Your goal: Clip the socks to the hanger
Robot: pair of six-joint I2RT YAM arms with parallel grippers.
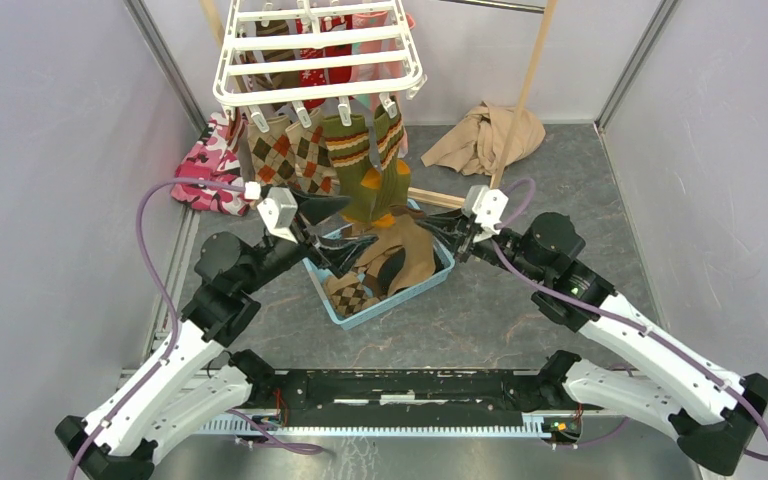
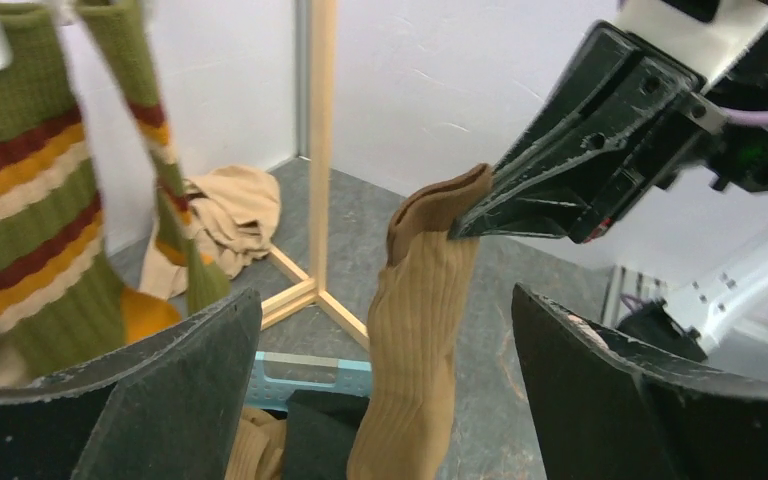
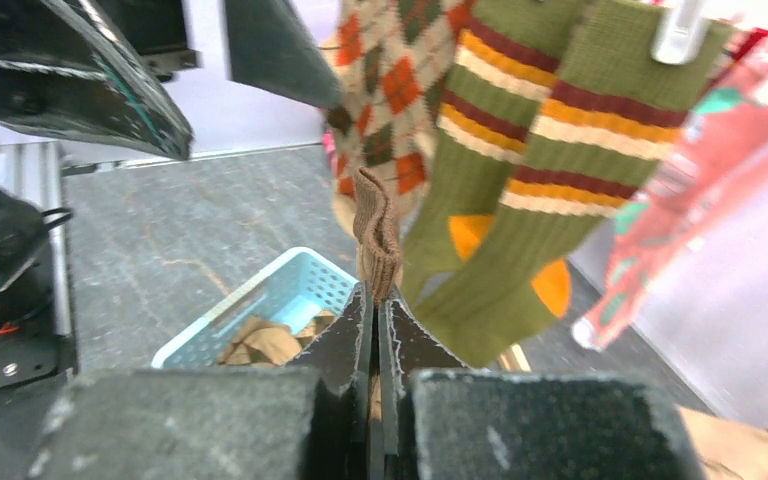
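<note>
A tan sock (image 2: 412, 345) with a darker brown cuff hangs by that cuff from my right gripper (image 1: 432, 224), which is shut on it. Its lower part drops toward the blue basket. To the left, my left gripper (image 1: 360, 226) stands open, apart from the sock, with nothing between its fingers. The white hanger (image 1: 320, 65) fills the top of the top view, with clips along its near edge. From it hang green striped socks (image 1: 351, 165), argyle socks (image 1: 272, 155) and other socks behind.
Under the grippers is the blue basket (image 1: 400, 296) with several socks in it. Beige cloth (image 1: 490, 140) lies on the floor at the back right, near a wooden post (image 1: 526, 85). Pink camouflage cloth (image 1: 210, 165) lies at the left. Floor is clear at the right.
</note>
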